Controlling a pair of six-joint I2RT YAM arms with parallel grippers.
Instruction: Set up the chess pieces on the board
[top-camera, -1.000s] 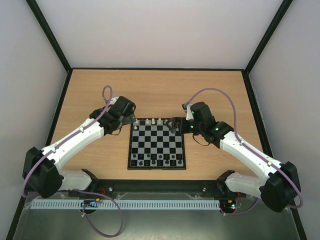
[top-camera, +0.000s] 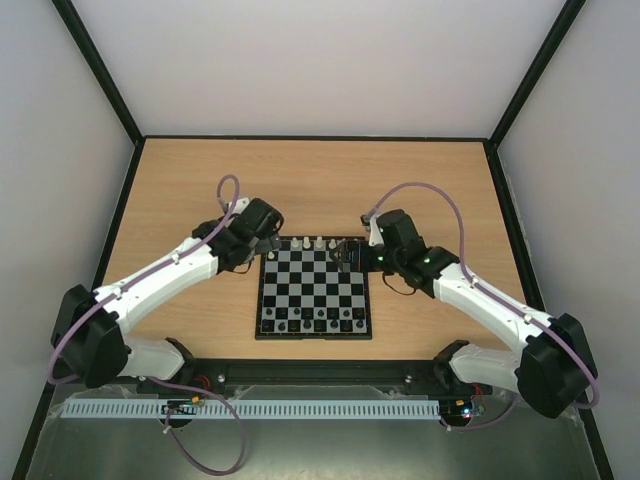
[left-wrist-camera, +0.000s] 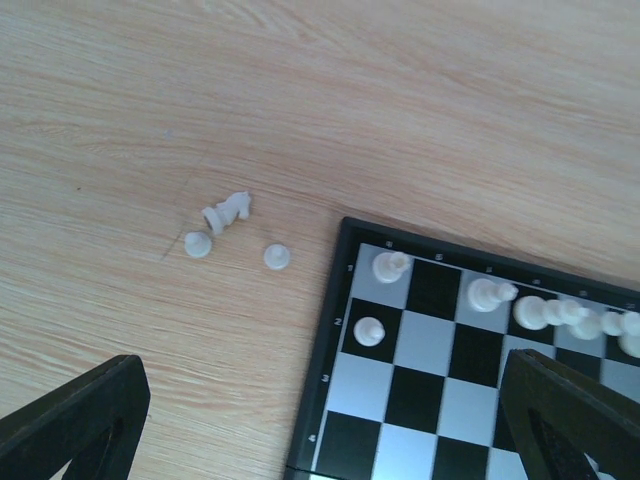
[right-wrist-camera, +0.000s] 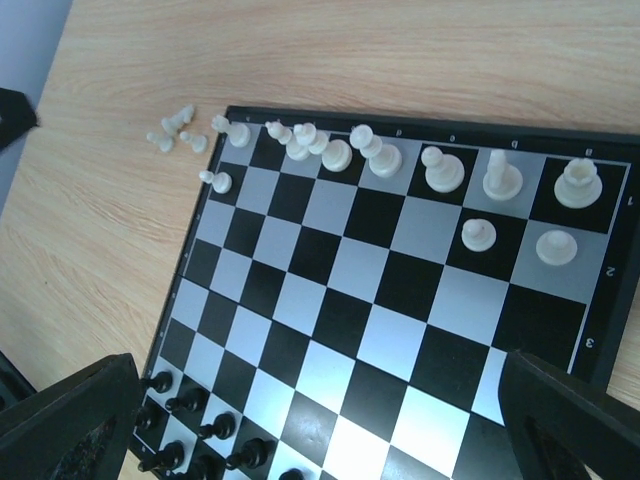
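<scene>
The chessboard (top-camera: 315, 285) lies on the table with black pieces (top-camera: 305, 325) on its near ranks. White pieces line its far rank, from a corner piece (left-wrist-camera: 390, 266) to a rook (right-wrist-camera: 578, 183); the dark square beside the left corner piece is bare. A white pawn (left-wrist-camera: 369, 331) stands in front of that corner, and two more pawns (right-wrist-camera: 478, 234) are toward the right. Off the board, a white knight (left-wrist-camera: 228, 211) lies tipped over near two white pawns (left-wrist-camera: 277, 256). My left gripper (top-camera: 268, 244) hangs open over the far left corner; my right gripper (top-camera: 345, 256), open and empty, is above the far right part.
Bare table (top-camera: 440, 190) surrounds the board on its far side and right flank. Both grippers hover close to the board's far edge, with the standing white pieces low between and beneath them.
My left arm has shifted a little to the right, toward the board. My right gripper has moved slightly left; the pieces visible on the board look unchanged.
</scene>
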